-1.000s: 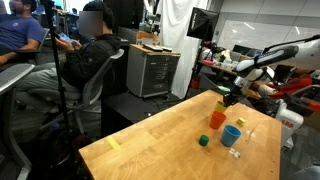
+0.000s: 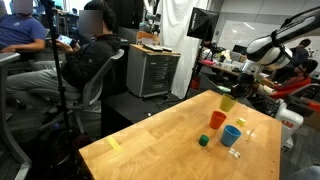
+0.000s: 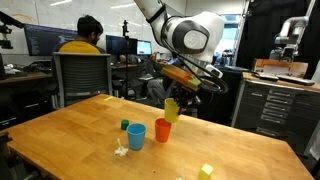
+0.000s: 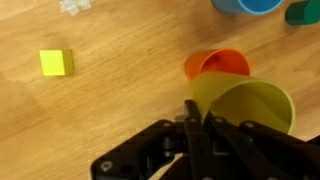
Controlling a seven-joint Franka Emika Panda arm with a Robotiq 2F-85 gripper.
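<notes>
A yellow cup (image 3: 172, 109) is held up by my gripper, its wall between the fingers. In the wrist view the yellow cup (image 4: 250, 105) is tilted, its open mouth toward the lower right. Partly behind it stands an orange-red cup (image 4: 217, 63) on the table. From exterior view 2, the yellow cup hangs just above and slightly right of the red cup (image 3: 162, 130); whether they touch I cannot tell. A blue cup (image 3: 136, 137) stands left of the red one.
Near the blue cup lie a small green object (image 3: 125, 124) and a whitish piece (image 3: 121, 149). A yellow block (image 3: 206, 172) sits at the front right. The wooden table (image 3: 70, 130) is clear on its left side.
In exterior view 1 the yellow cup has shifted right with my gripper. The cups on the table look unmoved.
</notes>
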